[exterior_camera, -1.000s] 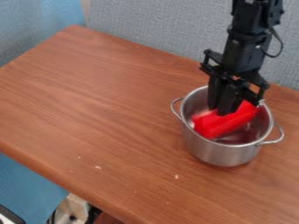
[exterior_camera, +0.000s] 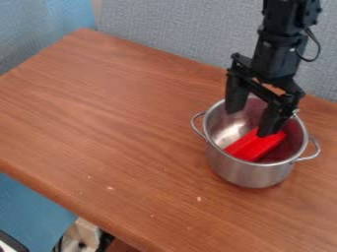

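A steel pot with two loop handles stands on the right part of the wooden table. A red elongated object lies inside it on the bottom. My black gripper is open above the pot, its two fingers spread over and partly inside the rim, with the red object below it and not between the fingertips as far as I can see.
The wooden table is clear on the left and front. A grey textured wall stands behind, and a blue surface shows beyond the table's edge at lower left.
My gripper has opened and risen slightly from the red object, which has settled lower in the pot.
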